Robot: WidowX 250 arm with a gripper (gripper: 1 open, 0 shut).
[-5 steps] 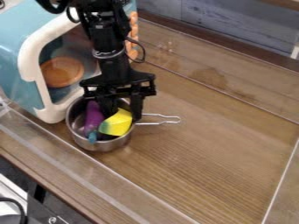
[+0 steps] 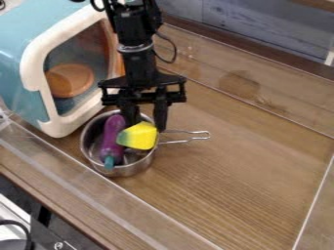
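Observation:
My black gripper (image 2: 143, 107) reaches down over a steel pot (image 2: 128, 166) with a wire handle, shut on a yellow object (image 2: 139, 136) at the pot's upper right. A purple item (image 2: 112, 137) with a teal end lies tilted in the pot, left of the yellow one.
A light blue toy oven (image 2: 31, 68) with an open front and an orange round piece (image 2: 69, 78) inside stands at the upper left. The wooden surface (image 2: 248, 176) to the right is clear.
My gripper has risen, and the yellow object has moved up with it, higher against the pot's rim.

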